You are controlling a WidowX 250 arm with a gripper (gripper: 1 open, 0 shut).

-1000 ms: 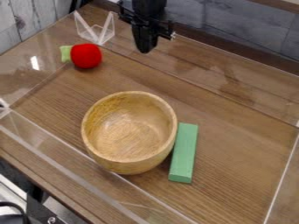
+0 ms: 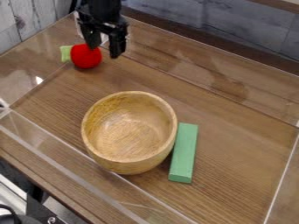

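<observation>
My gripper (image 2: 101,44) is at the top left of the camera view, open, its fingers pointing down just above and around the upper part of a red round object (image 2: 86,57), which may be a tomato or ball. A small light green piece (image 2: 66,53) lies just left of the red object, partly behind it. Whether the fingers touch the red object is hard to tell at this size.
A large tan bowl (image 2: 128,131) occupies the lower middle. A long green block (image 2: 184,153) lies to its right. The wooden table (image 2: 233,87) is clear on the right, with a dark edge at the lower left.
My gripper has moved left from the top middle and down to the red object. The red object, bowl and green block appear unmoved.
</observation>
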